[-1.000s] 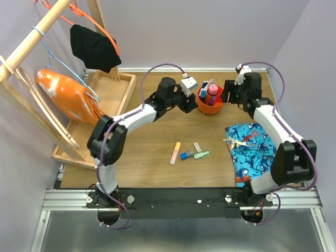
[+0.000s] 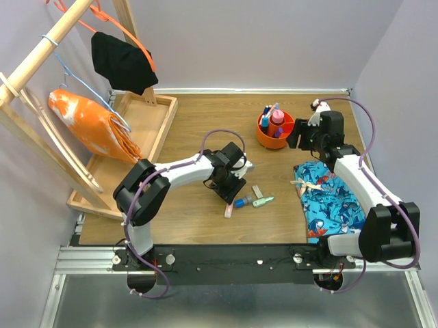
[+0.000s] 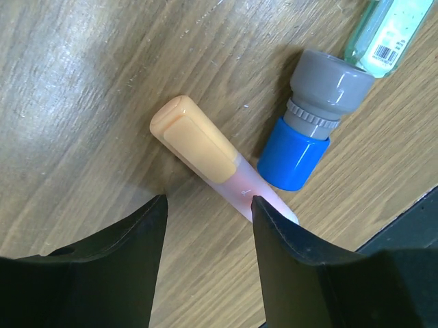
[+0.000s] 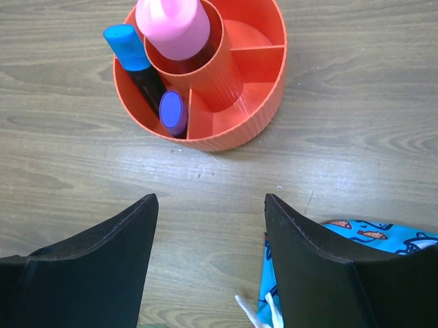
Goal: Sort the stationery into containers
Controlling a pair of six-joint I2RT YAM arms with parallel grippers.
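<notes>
A marker with an orange cap and pale pink body (image 3: 209,154) lies on the table below my left gripper. That gripper is open, its fingers apart and nothing between them; in the top view it covers the marker's capped end. Beside the marker are a blue-and-grey bottle (image 3: 308,113) and a small green bottle (image 2: 263,201); a small pale block (image 2: 257,192) lies just behind them. My right gripper, open and empty, hovers just to the right of the round orange organizer (image 4: 239,137), which holds a pink-topped item (image 4: 174,27) and several pens.
A folded blue patterned cloth bag (image 2: 328,195) lies at the right. To the left stands a wooden rack (image 2: 161,126) with hanging cloths. Bare table separates the organizer from the loose stationery.
From beside the organizer, my left gripper has moved toward the table's front and down over the orange-capped marker. The right arm has shifted slightly toward the front. The loose items have stayed put.
</notes>
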